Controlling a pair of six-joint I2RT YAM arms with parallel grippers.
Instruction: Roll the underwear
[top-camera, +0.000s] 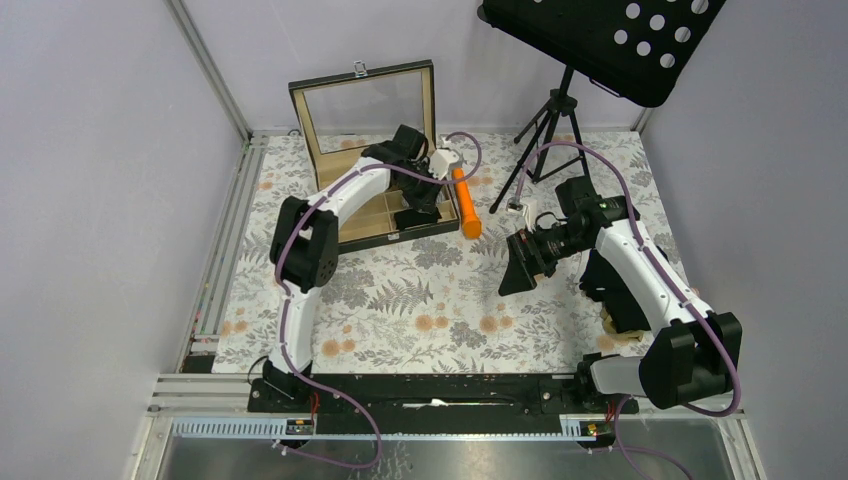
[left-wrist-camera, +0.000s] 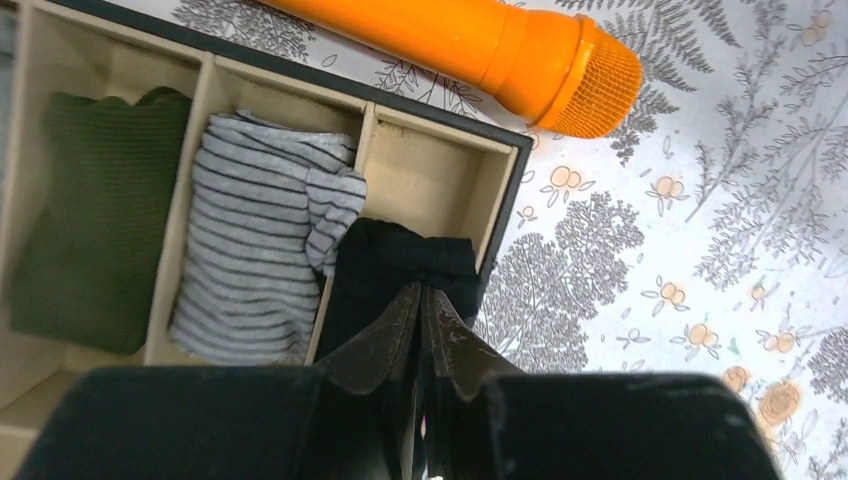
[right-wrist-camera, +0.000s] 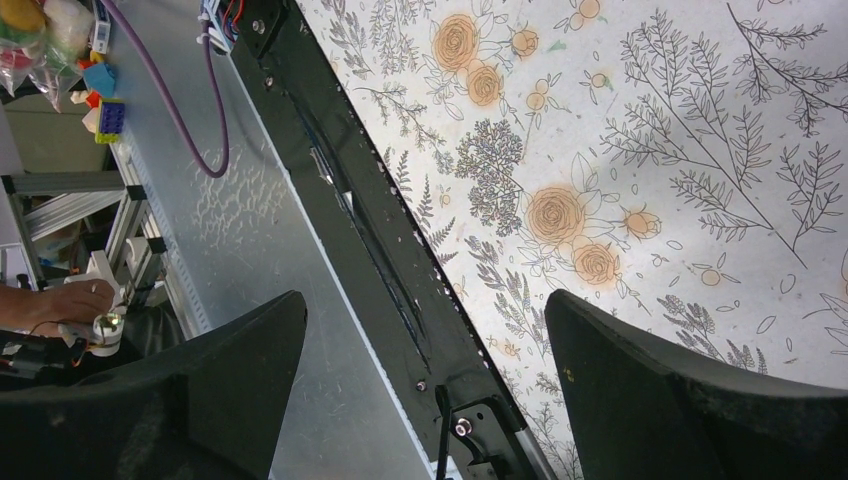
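A black folded garment lies in a compartment of the wooden divider box, beside grey striped underwear and an olive green piece. My left gripper is shut over the black garment; dark fingers against dark cloth hide whether cloth is between them. In the top view my right gripper is held over the right part of the table; in the right wrist view it stands open and empty above the cloth.
An orange microphone lies along the box's right side. A black stand occupies the back right, and dark cloths lie at the far right. The front middle of the table is clear.
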